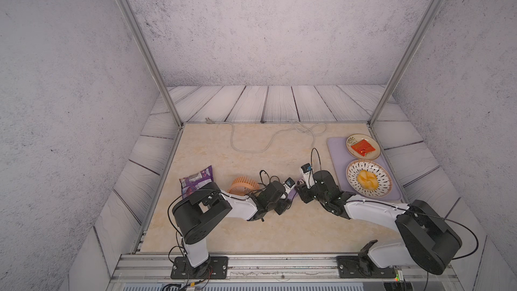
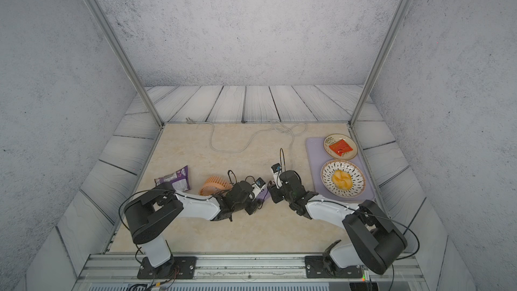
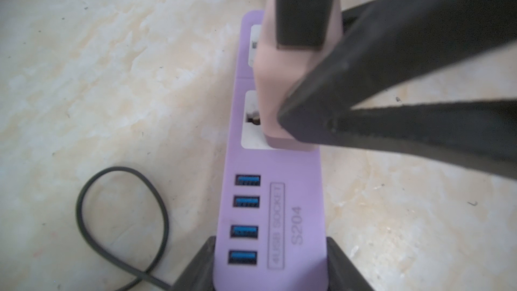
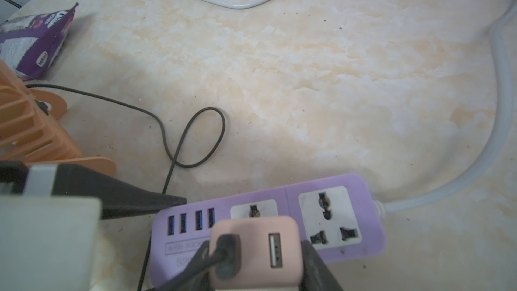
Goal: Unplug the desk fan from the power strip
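Observation:
In the left wrist view, my left gripper is shut on the USB end of the purple power strip (image 3: 237, 156), one finger at each side. A pink adapter plug (image 4: 258, 237) with a black cable in its face sits between the fingers of my right gripper, which is shut on it. The plug stands over the strip's middle socket; whether its pins are in the socket is hidden. The orange desk fan (image 4: 32, 124) lies at the left, its black cable (image 4: 161, 124) looping toward the strip.
A purple snack bag (image 1: 196, 179) lies beyond the fan at the left. On the right, a lilac tray (image 1: 338, 151) bears two plates with food. The strip's white cord (image 4: 498, 102) runs to the back of the table. The back middle is mostly free.

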